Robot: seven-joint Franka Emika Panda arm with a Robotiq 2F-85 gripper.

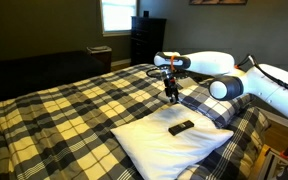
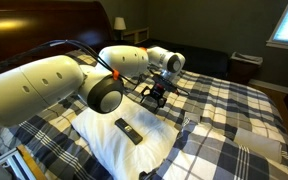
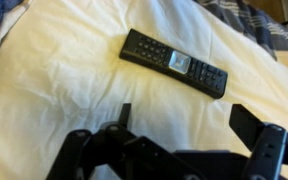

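A black remote control with a small screen lies on a white cloth. In exterior view 1 the remote rests on the right part of the cloth; exterior view 2 has the remote left of centre. My gripper is open, its black fingers wide apart with nothing between them. Seen from outside, the gripper hangs above the cloth's far edge, apart from the remote. In the wrist view the remote sits beyond the fingertips.
The cloth lies on a bed with a plaid cover, which is mostly clear to the left. A pale block-like thing is on the cover at the right in exterior view 2. A dark headboard or panel and a dark dresser stand behind.
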